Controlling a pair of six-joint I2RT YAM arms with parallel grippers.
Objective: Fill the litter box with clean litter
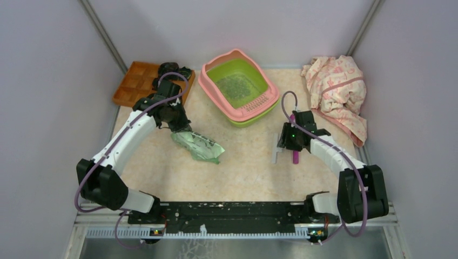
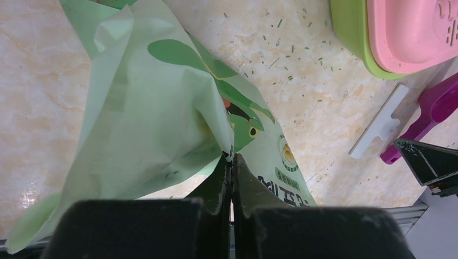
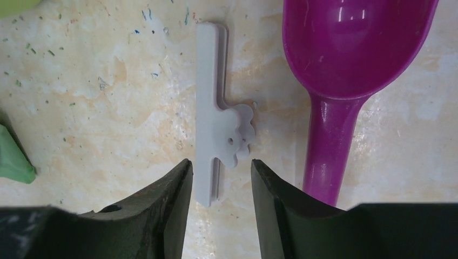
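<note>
The pink-rimmed green litter box [image 1: 237,86] stands at the back centre, green granules on its floor. My left gripper is shut, pinching an edge of the crumpled pale-green litter bag [image 1: 197,145], which hangs over the left-centre table. My right gripper stands open above a grey clip [image 3: 208,97], with nothing between its fingers. Just right of the clip lies a purple scoop [image 3: 332,140].
An orange compartment tray [image 1: 129,86] with dark items sits at the back left. A pink patterned cloth [image 1: 337,91] is heaped at the back right. Loose granules dot the table [image 1: 243,172]; its front middle is clear.
</note>
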